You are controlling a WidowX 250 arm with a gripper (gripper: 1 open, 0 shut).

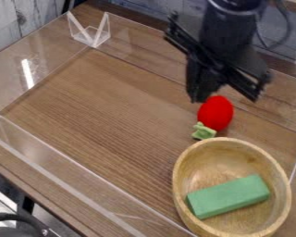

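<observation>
The dark robot gripper (213, 65) hangs over the upper right of the wooden table, close above a red strawberry-like object (215, 113) with a green top. Its fingers look shut, with nothing visible between them. Below lies a tan bowl (194, 190) holding a green block (228, 194).
A clear plastic corner piece stands at the back left. The left and middle of the wooden table (89, 111) are clear. Dark cables show at the bottom left corner.
</observation>
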